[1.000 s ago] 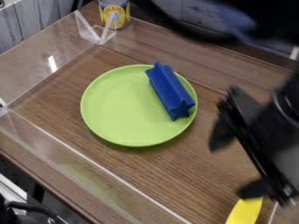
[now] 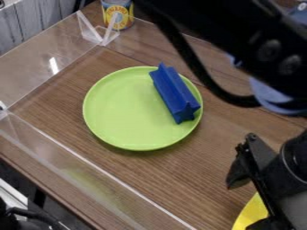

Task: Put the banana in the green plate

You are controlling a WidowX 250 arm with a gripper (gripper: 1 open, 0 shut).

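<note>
The yellow banana (image 2: 249, 216) lies on the wooden table at the bottom right, away from the plate. Only part of it shows; the black gripper and the frame edge cut off the rest. Around and over the banana stands my gripper (image 2: 249, 203), its fingers apart and not closed on it. One of its fingers (image 2: 240, 169) is seen on the plate's side; the other is mostly lost in dark shapes at the lower right edge. Whether either touches the banana I cannot tell. The round green plate (image 2: 108, 112) rests left of centre, without the banana.
A blue ridged block (image 2: 175, 93) lies on the plate's right side. A can (image 2: 117, 13) stands at the back left by a clear plastic wall (image 2: 48, 58). Bare table (image 2: 192, 175) separates plate and gripper. The dark arm and cable cross the upper right.
My gripper came down at the lower right and now covers more of the banana. The upper arm also shifted. Plate and blue block have stayed still.
</note>
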